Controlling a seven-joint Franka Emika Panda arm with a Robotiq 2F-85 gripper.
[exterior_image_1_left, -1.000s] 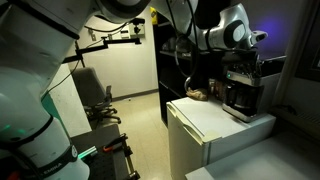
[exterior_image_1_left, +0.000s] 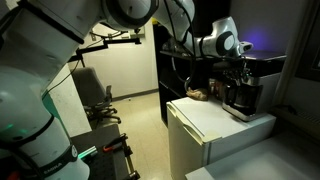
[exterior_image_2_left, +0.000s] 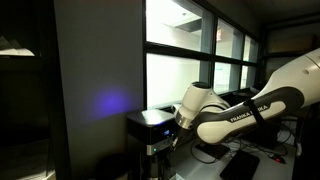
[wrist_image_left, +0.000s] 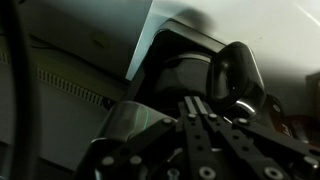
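A black coffee maker (exterior_image_1_left: 243, 95) stands near the back end of the white counter. In the wrist view I look down on a dark appliance body (wrist_image_left: 160, 65), with a rounded black handle (wrist_image_left: 237, 72) sticking out on its right. A shiny metallic surface (wrist_image_left: 130, 122) shows at lower left. My gripper is shut, and nothing shows between its fingertips. It appears over the dark machine, just below the handle in that view; whether it touches anything I cannot tell. In exterior view 1 the gripper is small and dark against the machine.
The white counter top (exterior_image_1_left: 205, 115) is bare in front of the machine. Brownish items (exterior_image_1_left: 198, 94) lie farther back on its left. A wall and window (exterior_image_2_left: 175, 80) rise behind. An office chair (exterior_image_1_left: 95, 95) stands on the floor to the left.
The coffee maker and counter look unmoved.
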